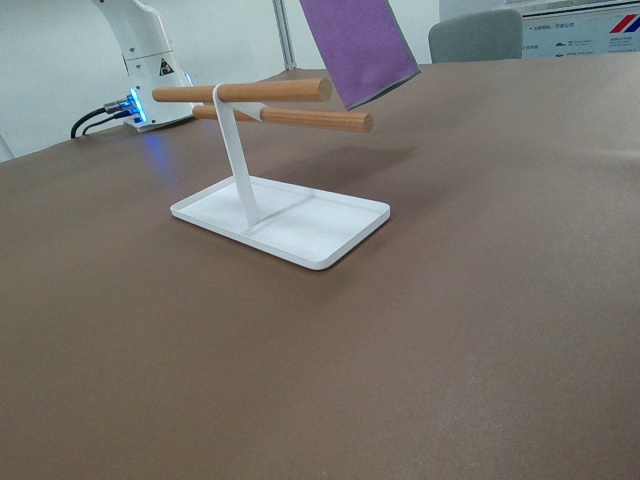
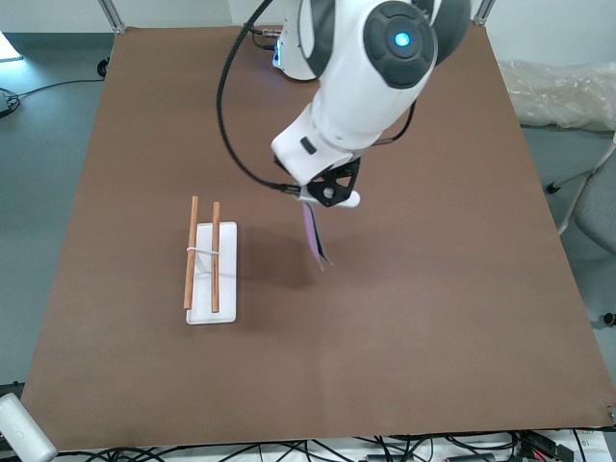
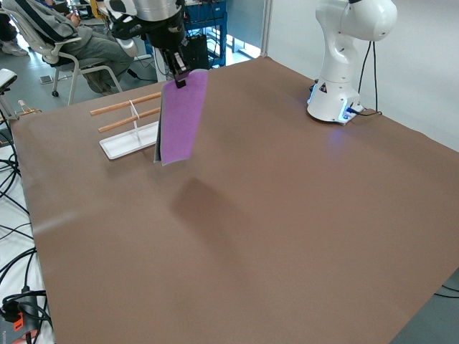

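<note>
My gripper [image 3: 180,77] is shut on a purple cloth [image 3: 183,118] with a grey underside, which hangs down in the air. In the left view the cloth [image 2: 311,231] hangs right of a white stand [image 2: 227,274] that has two wooden rods [image 2: 190,260]. In the top view the cloth [image 1: 355,45] is behind and right of the rods [image 1: 280,90], its lower end about level with them; the stand's tray [image 1: 310,235] rests on the brown table. The gripper is out of sight there, and its fingertips are mostly hidden in the left view.
My white arm base [image 3: 331,100] stands at the table's far end with cables. The brown table [image 3: 272,236] is otherwise clear. Cables run just outside its near edge [image 2: 385,443], and a person sits beyond it in the right view.
</note>
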